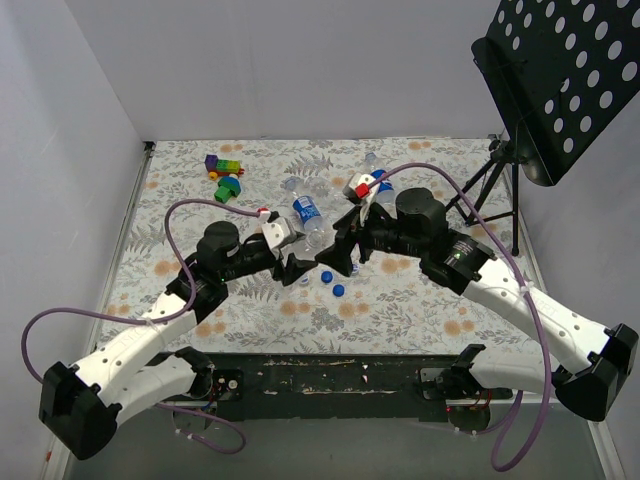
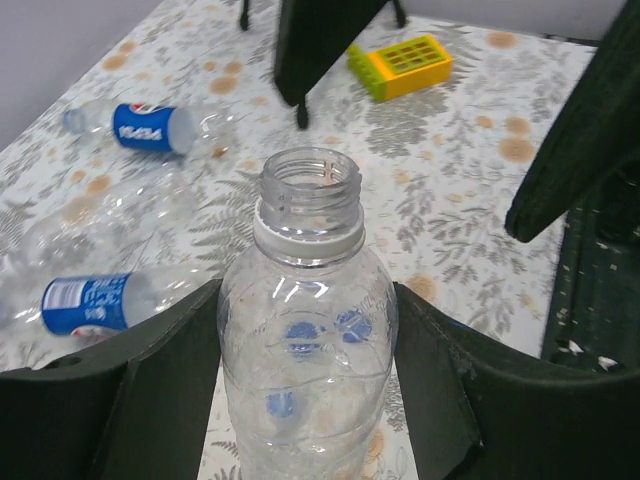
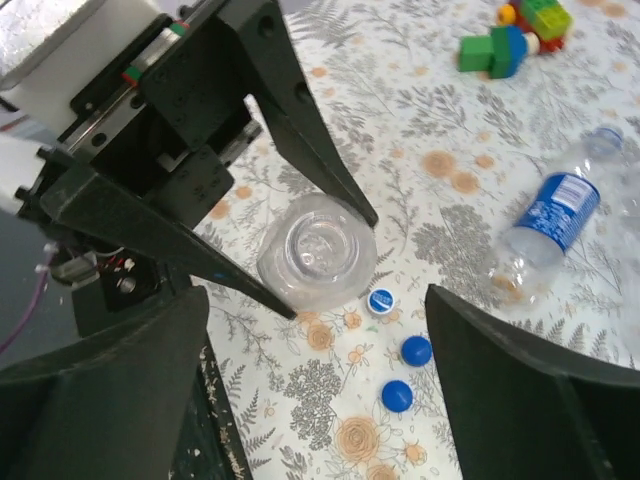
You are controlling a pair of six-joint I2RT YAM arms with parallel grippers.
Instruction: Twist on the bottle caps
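A clear, ribbed bottle (image 2: 305, 350) with no label stands up between the fingers of my left gripper, which is shut on it. Its threaded neck (image 2: 310, 180) is bare, without a cap. A little way off from the bottle's top, my right gripper stands open, its dark fingers apart and not touching the neck. Several caps lie on the table: a blue cap (image 3: 397, 396), another blue cap (image 3: 416, 350) and a white-rimmed blue one (image 3: 380, 301).
A blue-labelled bottle (image 3: 555, 215) lies on its side at the back, near another labelled bottle (image 2: 150, 127) and a clear one (image 2: 110, 215). Coloured toy blocks (image 1: 226, 180) sit at the back left. The table's front left is clear.
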